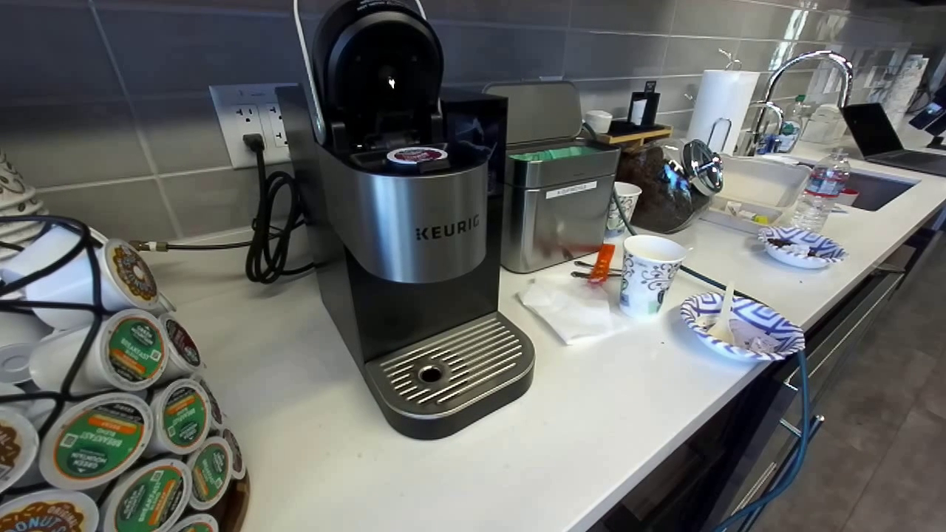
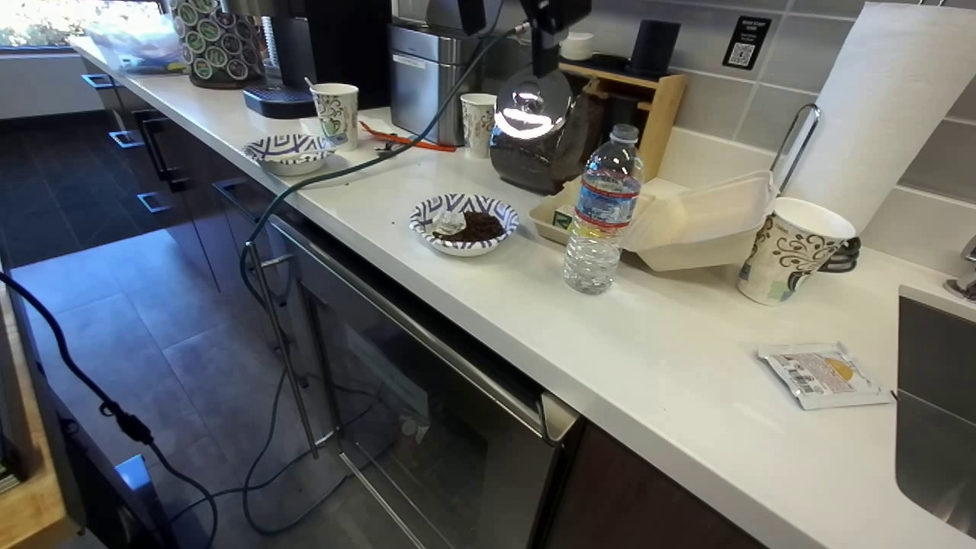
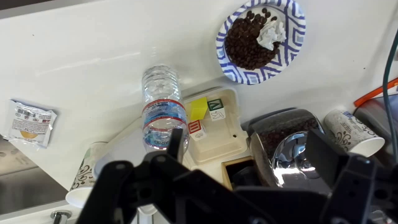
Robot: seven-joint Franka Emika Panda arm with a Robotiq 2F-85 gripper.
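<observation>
My gripper is open, its dark fingers wide apart with nothing held between them. In exterior view 2 the gripper (image 2: 509,46) hangs at the top edge, above the glass jar of coffee beans (image 2: 540,137). From the wrist, a takeout box (image 3: 220,143) with several small blocks lies below, a yellow block (image 3: 198,108) among them. A clear water bottle (image 3: 164,108) stands by the box, partly behind one finger. Farther off, a patterned bowl (image 3: 296,37) contains coffee beans (image 3: 246,43) and a crumpled white piece (image 3: 271,34).
The Keurig machine (image 1: 408,222) has its lid up, with a pod (image 1: 417,155) in the top. Nearby are a paper cup (image 1: 650,275) and a second bowl (image 1: 780,341). A teal cable (image 2: 366,165) crosses the counter. A packet (image 2: 826,374) lies near the sink (image 2: 942,402).
</observation>
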